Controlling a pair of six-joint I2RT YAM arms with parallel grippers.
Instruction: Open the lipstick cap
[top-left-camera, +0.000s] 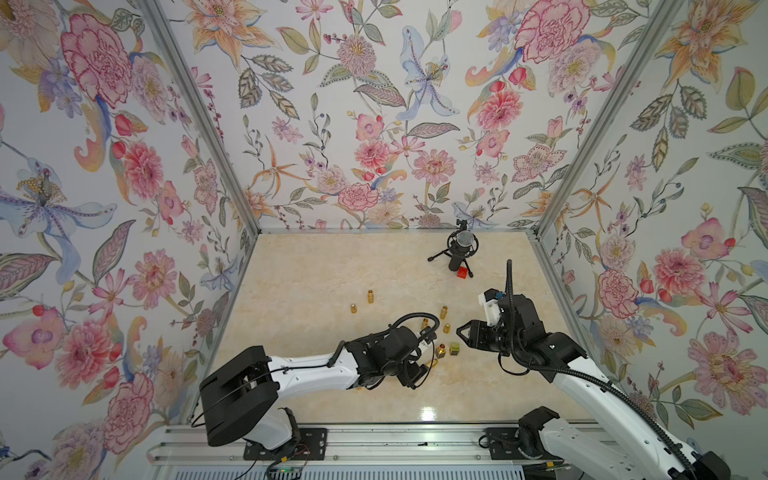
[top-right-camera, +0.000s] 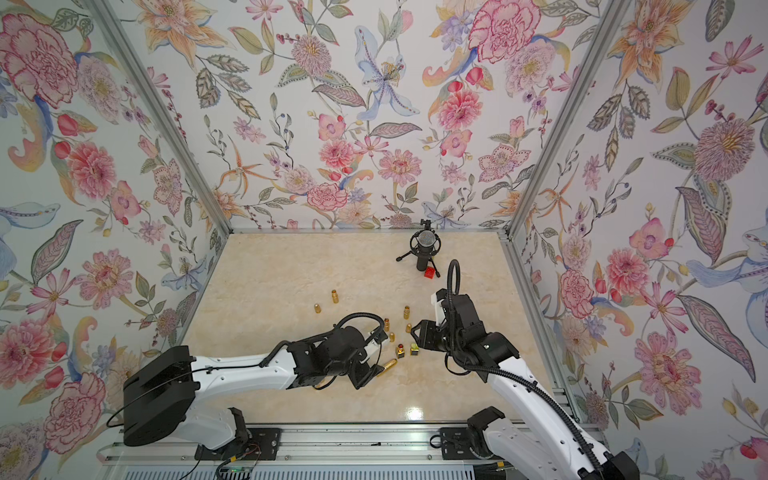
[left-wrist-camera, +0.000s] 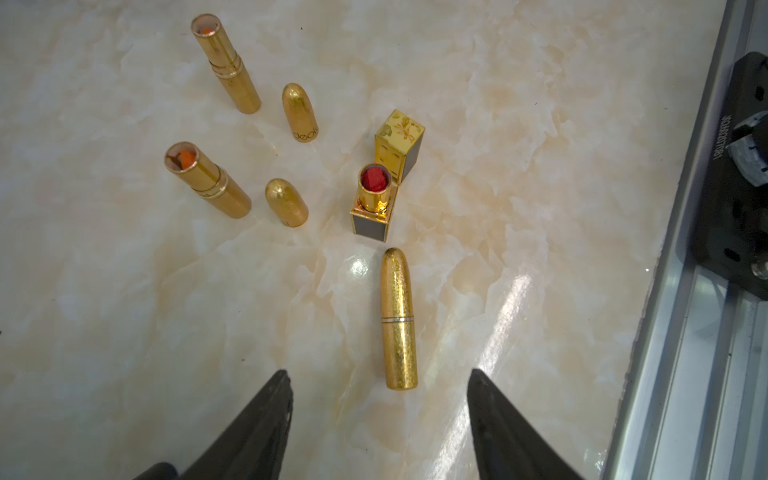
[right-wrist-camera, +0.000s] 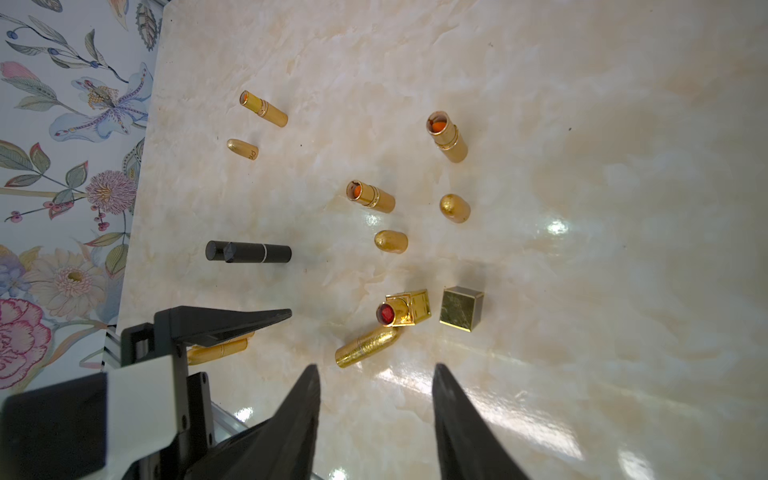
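Note:
A long gold lipstick (left-wrist-camera: 398, 320) lies on the table, its cap on and a thin ring round its middle. My left gripper is open above it, the lipstick's lower end showing between the spread fingers and apart from both. The same gold lipstick (right-wrist-camera: 368, 345) appears in the right wrist view, with my right gripper open and empty. Beside it stands a square lipstick (left-wrist-camera: 373, 196) without its cap, red tip showing; a square gold cap (right-wrist-camera: 461, 308) stands close by. Several open gold tubes (right-wrist-camera: 370, 196) have rounded caps (right-wrist-camera: 391, 241) lying near them.
Black tubes (right-wrist-camera: 256, 252) and another gold tube (right-wrist-camera: 220, 350), partly hidden by my left gripper, lie at the left in the right wrist view. A microphone on a tripod (top-left-camera: 459, 248) stands at the back right. The far left of the table is mostly clear.

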